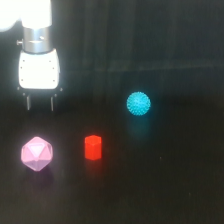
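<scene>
My white gripper (40,103) is at the upper left of the camera view, pointing down. Its two thin dark fingers stand apart with nothing visible between them. Below it in the picture lies a pink faceted ball (37,153), apart from the fingers. To the right of that is a small red block (93,147) with angled sides. A bright blue knobbly ball (138,103) rests farther right and farther back. None of the three objects touches another.
The dark, glossy table (160,180) shows faint reflections under the objects. Its right side and front are clear. A dark backdrop (140,40) with faint folds fills the top of the view.
</scene>
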